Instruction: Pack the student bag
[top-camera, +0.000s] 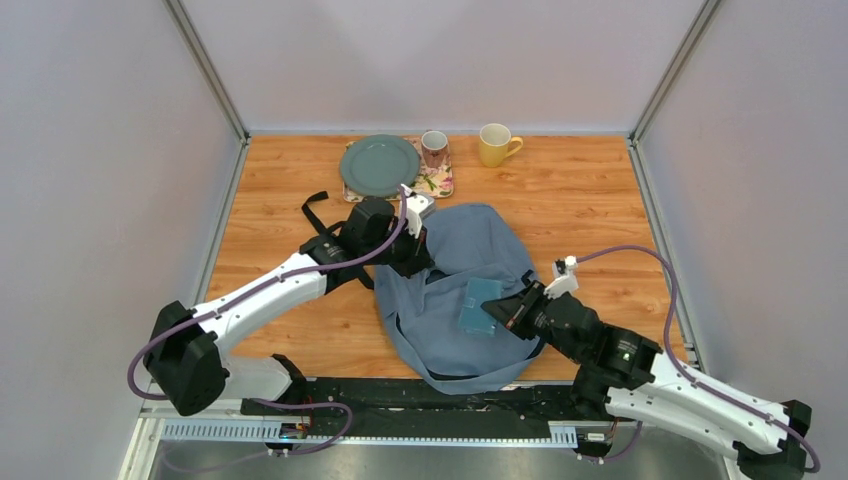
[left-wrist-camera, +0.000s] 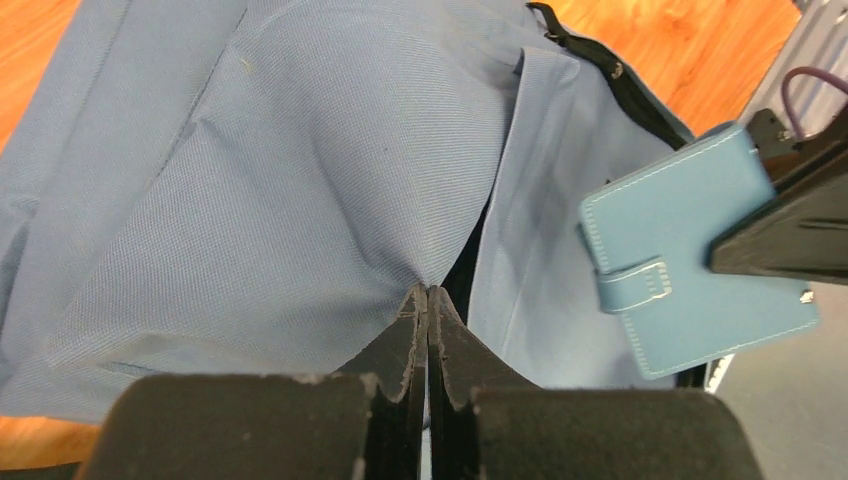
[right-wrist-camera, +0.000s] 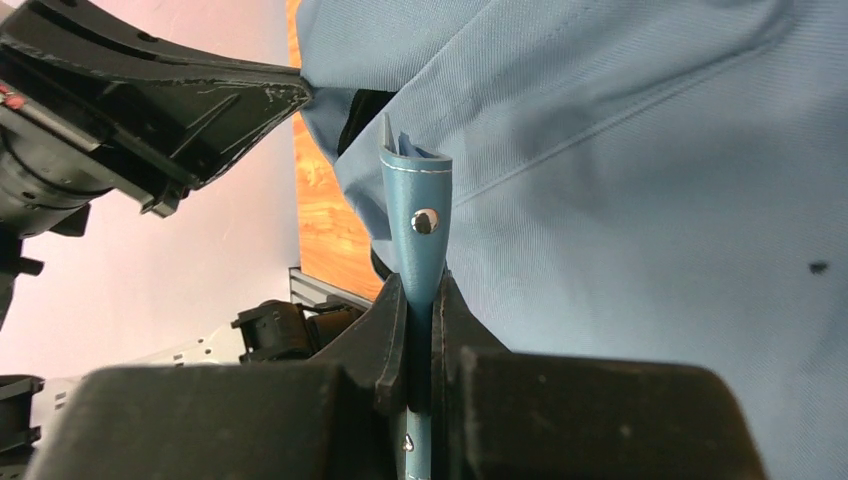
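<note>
The blue-grey bag (top-camera: 478, 240) lies flat across the middle of the table, its mouth edge lifted into a small gap. My left gripper is shut at that edge, where the bag's cloth (left-wrist-camera: 400, 215) gathers to a point at the fingertips. From the right wrist view, the left fingertips (right-wrist-camera: 290, 88) also meet the raised fabric. A light-blue notebook-like case (left-wrist-camera: 680, 240) with a strap and metal snap is clamped in my right gripper. In the top view, this case (top-camera: 478, 303) hangs over the bag's lower part.
At the back stand a grey-green plate (top-camera: 380, 165) on a floral tray (top-camera: 440, 183), a patterned cup (top-camera: 434, 150) and a yellow mug (top-camera: 497, 146). A black strap (top-camera: 318, 209) lies left of the bag. Bare wood (top-camera: 575, 200) is free on the right.
</note>
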